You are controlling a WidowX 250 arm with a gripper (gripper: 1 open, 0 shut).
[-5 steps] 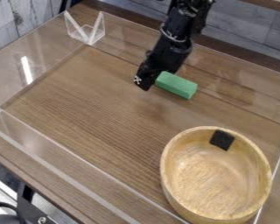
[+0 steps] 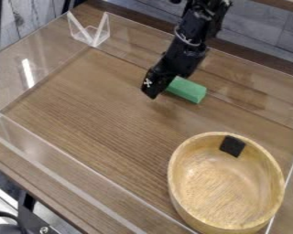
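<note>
The black arm reaches in from the back centre, its gripper (image 2: 159, 80) low over the table (image 2: 88, 128). A green block (image 2: 189, 90) lies at the gripper's right side, partly covered by it at its left end. The gripper looks shut on the green block's left end, though the fingertips are dark and small.
A large cream bowl (image 2: 225, 206) with a black object (image 2: 233, 146) against its far inner wall fills the lower right. A white wire-like holder (image 2: 91, 29) stands at the back left. The middle and left of the table are clear.
The arm and gripper have shifted slightly over the last second; the green block stays in nearly the same place.
</note>
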